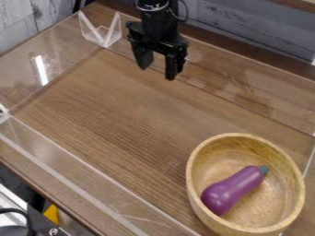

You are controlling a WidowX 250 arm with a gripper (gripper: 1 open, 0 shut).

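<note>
My black gripper [157,59] hangs over the back of the wooden table, open, with nothing seen between its fingers. A pale wooden bowl [197,173] sits at the near right. A purple eggplant [234,189] lies inside it, far from my gripper.
The middle and left of the wooden table [105,120] are clear. A raised edge runs along the back. A clear plastic object [101,29] is at the back left, and a dark cable with a yellow item shows at the lower left corner.
</note>
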